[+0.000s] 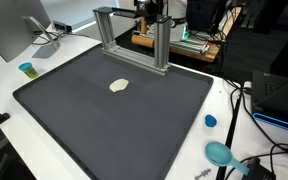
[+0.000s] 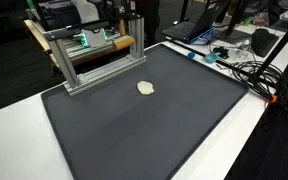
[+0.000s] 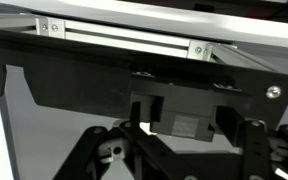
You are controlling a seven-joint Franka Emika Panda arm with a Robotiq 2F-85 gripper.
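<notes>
In the wrist view, my gripper is over a metal frame with a black plate [image 3: 74, 65] across it. The fingers [image 3: 135, 112] stand apart, with a small dark block [image 3: 181, 122] in the space between them. I cannot tell whether either finger touches it. The same frame [image 1: 134, 55] stands at the back edge of the dark mat in exterior view 1, and at the left in exterior view 2 [image 2: 96, 72]. A flat cream-coloured piece [image 1: 119, 85] lies alone on the mat, away from the gripper.
The dark mat [image 1: 104, 125] is otherwise clear. A green-and-blue cup [image 1: 27, 70] stands at its left. A blue round object [image 1: 210, 121] and a teal round object [image 1: 220, 154] lie on the right. Cables [image 2: 249, 72] and equipment crowd the far right side.
</notes>
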